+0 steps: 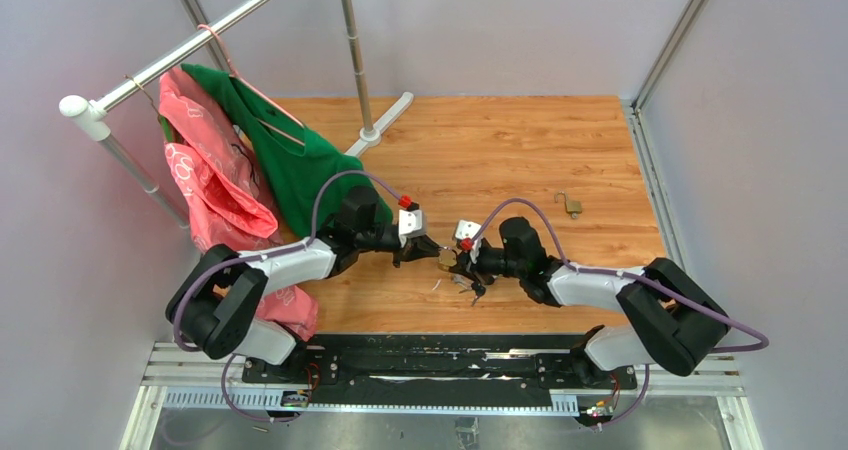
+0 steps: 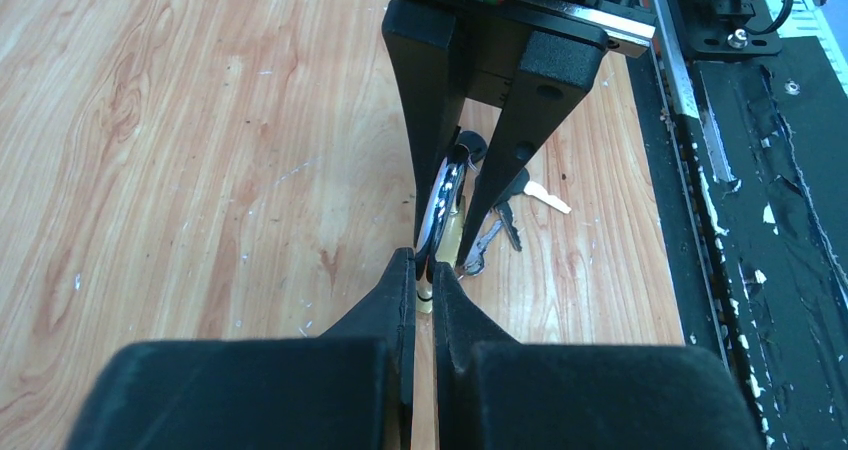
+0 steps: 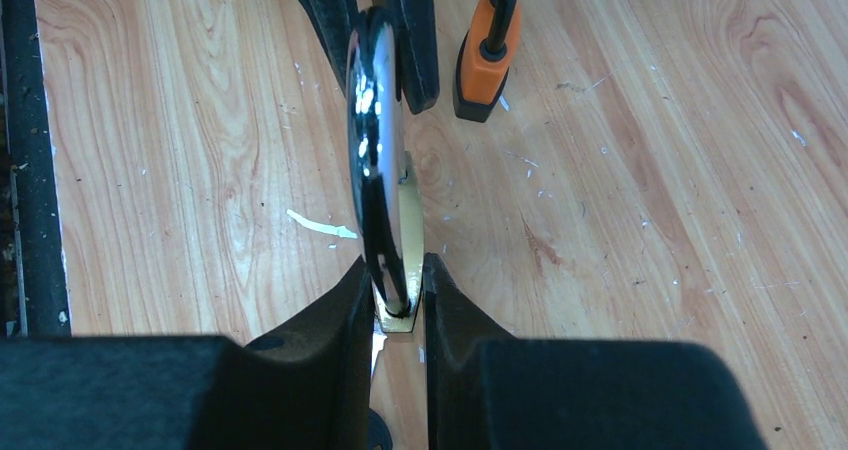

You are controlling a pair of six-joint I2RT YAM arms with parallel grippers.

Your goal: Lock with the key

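A brass padlock [image 1: 447, 259] with a chrome shackle [image 3: 366, 160] hangs above the table, between my two facing grippers. The right gripper is shut on the brass body, whose narrow end shows between its tips. My left gripper is shut on the shackle, its tips close to the body. Whether the shackle sits fully in the body cannot be told, since the fingers cover that end. On the wood below lie several keys [image 2: 510, 210], some with black heads; no key shows in the lock.
Another small padlock [image 1: 573, 208] lies at the back right with its shackle swung out. Clothes, including a green garment [image 1: 300, 170], hang from a rack at the left. The wooden table [image 1: 500, 150] is clear behind the grippers except for the second padlock and the rack's foot.
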